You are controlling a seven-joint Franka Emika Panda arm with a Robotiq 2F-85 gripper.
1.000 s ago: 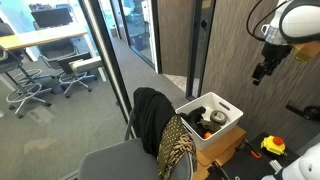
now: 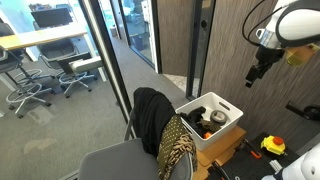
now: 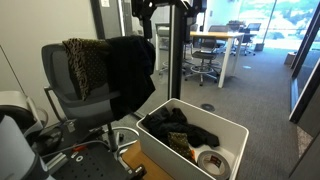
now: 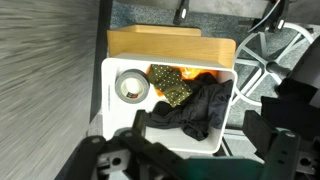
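Observation:
A white bin (image 2: pixel 232 112) sits on a wooden block beside the chair. Inside lie a roll of tape (image 4: pixel 131 86), a dark cloth (image 4: pixel 203 107) and an olive green cloth (image 4: pixel 168 83) with small light dots, with a bit of orange near it. My gripper (image 2: pixel 259 88) hangs well above the floor, to the right of the bin in exterior view 1. In the wrist view the gripper looks down over the bin, its fingers spread wide apart. Nothing is between them.
An office chair (image 2: pixel 120 160) bears a black garment (image 2: pixel 150 115) and a patterned cloth (image 2: pixel 174 146) over its back. A wooden block or ledge (image 4: pixel 170 45) runs along one side of the bin. A red-and-yellow object (image 2: pixel 273 144) stands near the robot's base.
My gripper has shifted slightly left and turned in exterior view 1, its fingers still spread wide. The bin and chair look unchanged.

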